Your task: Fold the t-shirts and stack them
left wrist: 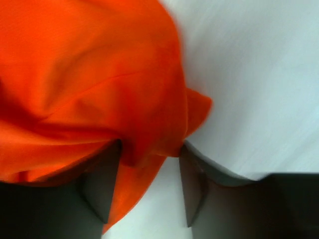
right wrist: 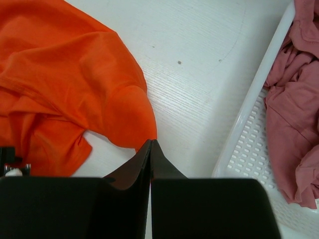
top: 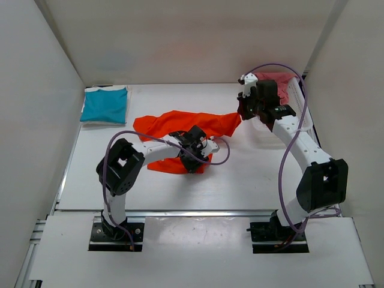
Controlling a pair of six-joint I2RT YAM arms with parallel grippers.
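Note:
A red-orange T-shirt point(top: 168, 123) lies spread and rumpled across the middle of the table. My left gripper is low over its near right part, fingers part open with orange fabric between and around the blurred fingertips; whether it grips is unclear. My right gripper is shut at the shirt's right end, where an orange corner point(right wrist: 129, 119) rises to its fingertips. A folded turquoise shirt point(top: 103, 105) lies on a white board at the back left.
A white plastic basket point(right wrist: 249, 124) holding a dusty-pink garment point(right wrist: 294, 114) stands at the back right, beside my right arm. The front of the table is clear.

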